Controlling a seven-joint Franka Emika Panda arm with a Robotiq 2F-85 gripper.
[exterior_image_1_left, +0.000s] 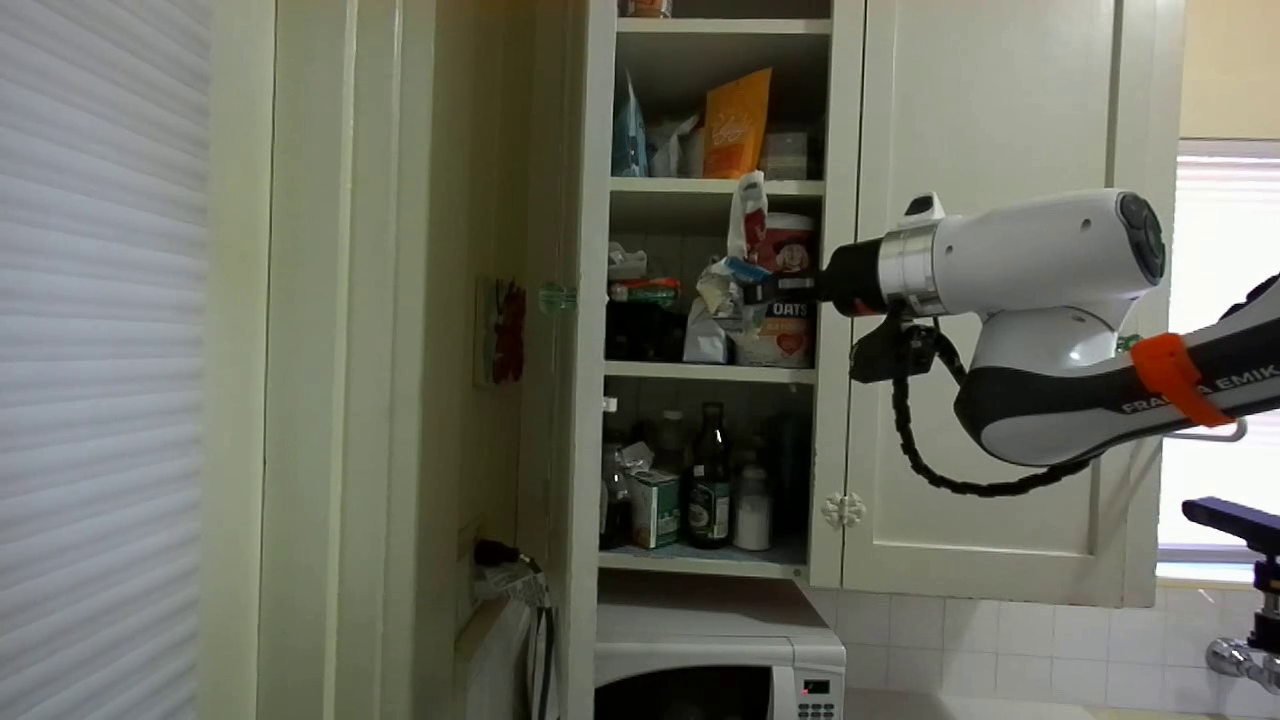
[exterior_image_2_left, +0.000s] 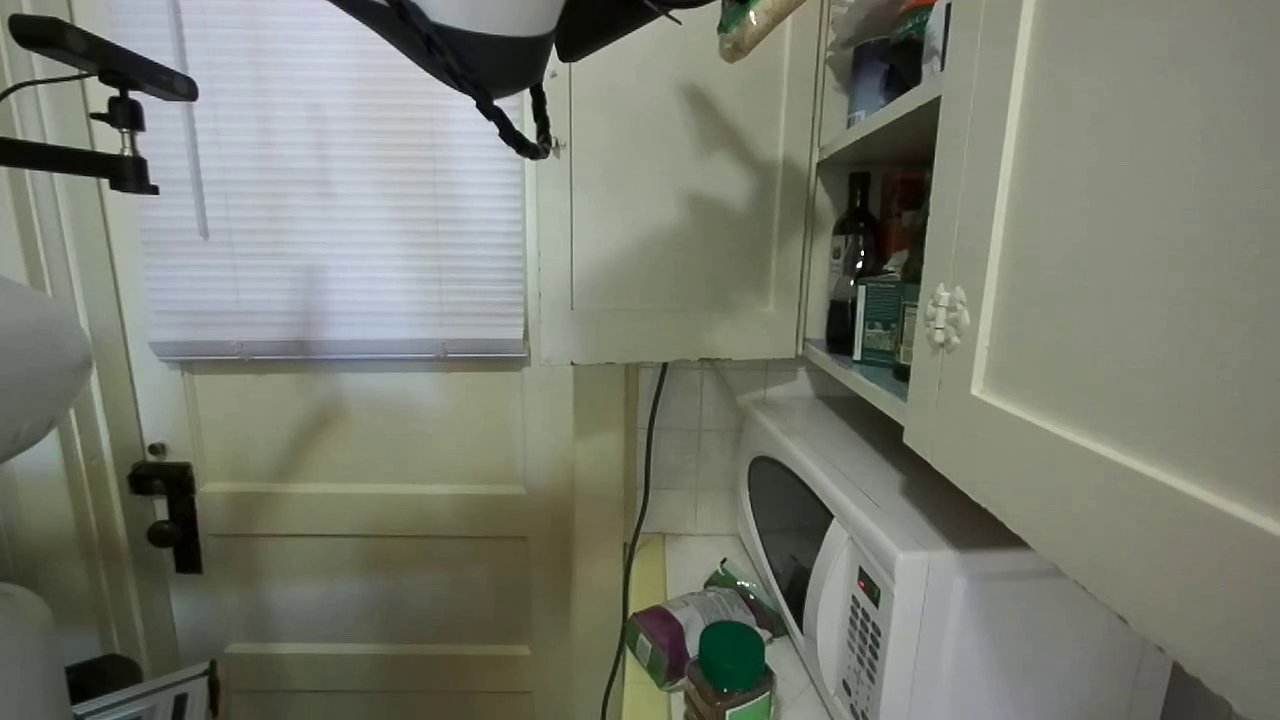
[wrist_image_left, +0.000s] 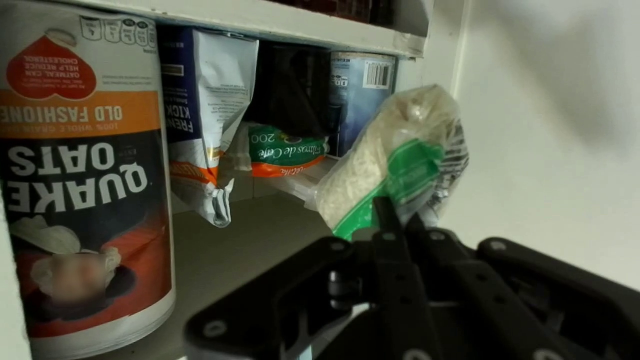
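A clear plastic bag (wrist_image_left: 367, 165) with pale contents and a green band hangs at my fingertips in the wrist view. My gripper is shut, its fingers pinching the bag's thin plastic. From outside, the bag (exterior_image_1_left: 749, 206) is held upright in front of the oats canister (exterior_image_1_left: 786, 342), hiding part of it, level with the middle shelf. The bag and canister do not touch. Only the bag's lower end (exterior_image_2_left: 752, 26) shows at the top of the second exterior view, where the gripper itself is partly in frame just to the left.
On the middle shelf stand a foil bag (wrist_image_left: 225, 90), a green coffee-filter pack (wrist_image_left: 285, 147) and a blue can (wrist_image_left: 363, 84). The foil bag and coffee-filter pack stand between canister and held bag. A shelf board (wrist_image_left: 300, 25) runs close above. The shelf below holds bottles (exterior_image_1_left: 709, 480).
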